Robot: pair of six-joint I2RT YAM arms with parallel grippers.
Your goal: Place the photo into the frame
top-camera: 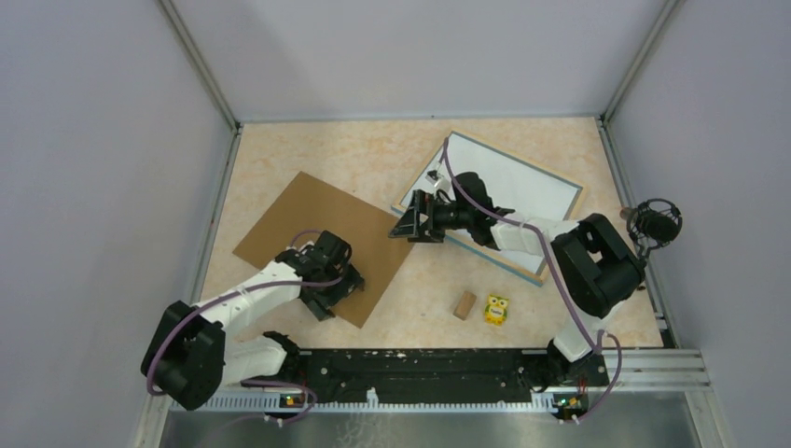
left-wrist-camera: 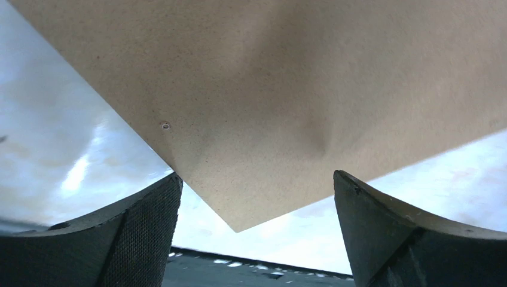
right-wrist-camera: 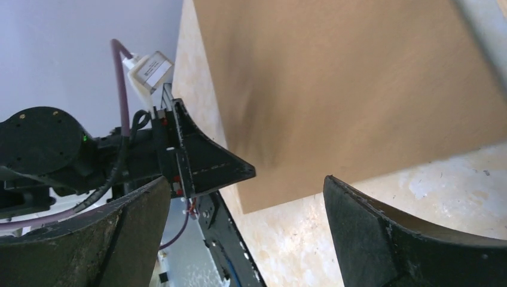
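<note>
A large brown board (top-camera: 308,210) lies flat and turned on the left half of the table. To its right rests the frame (top-camera: 513,267), with pale wood and blue edging around a white panel (top-camera: 522,177). No printed picture shows, so I cannot tell which piece is the photo. My left gripper is open over the board's front corner, its fingers wide apart on either side of that corner. My right gripper (top-camera: 410,220) is open at the board's right corner, close to the frame's left corner; nothing shows held between its fingers.
A small brown block (top-camera: 464,305) and a yellow owl-faced item (top-camera: 496,310) sit in front of the frame. At the right edge stands a dark wire-caged object (top-camera: 656,224). Bare table shows along the back left and front middle.
</note>
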